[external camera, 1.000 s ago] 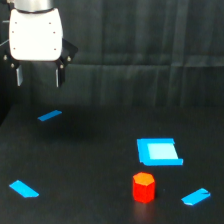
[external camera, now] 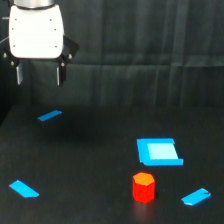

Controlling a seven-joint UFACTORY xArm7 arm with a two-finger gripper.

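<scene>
My gripper [external camera: 38, 76] hangs high at the upper left, well above the dark table. Its two fingers are spread wide apart, with nothing between them. A red hexagonal block [external camera: 144, 188] stands upright on the table, right of the middle near the front. Behind it lies a blue square [external camera: 145, 146] with a white area [external camera: 162, 152] on it. My gripper is far to the left of both.
Blue strips mark the table: one at the back left [external camera: 50, 115], one at the front left [external camera: 24, 189] and one at the front right [external camera: 196, 197]. A dark curtain [external camera: 140, 60] hangs behind. The table's middle is clear.
</scene>
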